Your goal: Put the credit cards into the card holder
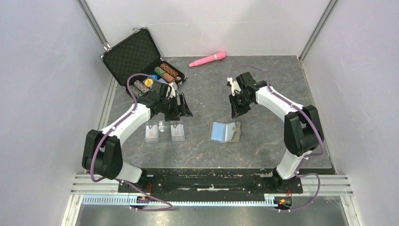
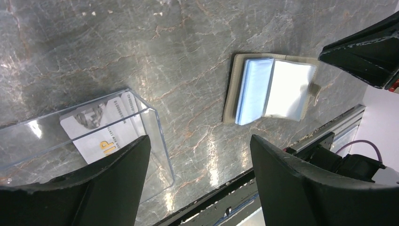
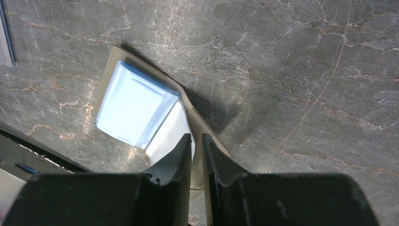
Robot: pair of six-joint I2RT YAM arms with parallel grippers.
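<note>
A beige card holder [image 1: 225,132] lies opened on the table, with a light blue sleeve [image 3: 134,103] and white sleeves [image 2: 291,89]. Credit cards, pale with orange marks, rest in clear trays; one card stack [image 2: 106,127] shows beneath my left gripper. That gripper stands open above the tray's right end, empty between its wide-spread fingers. Over the holder's right part hovers my right gripper. Its fingers are parted by a narrow gap, and only the holder shows through it. Whether the sleeves contain cards, I cannot tell.
Clear trays with cards [image 1: 151,133] sit at the left front. An open black case [image 1: 134,52] of poker chips occupies the back left, and a pink wand [image 1: 207,59] lies at the back. The table's right is free.
</note>
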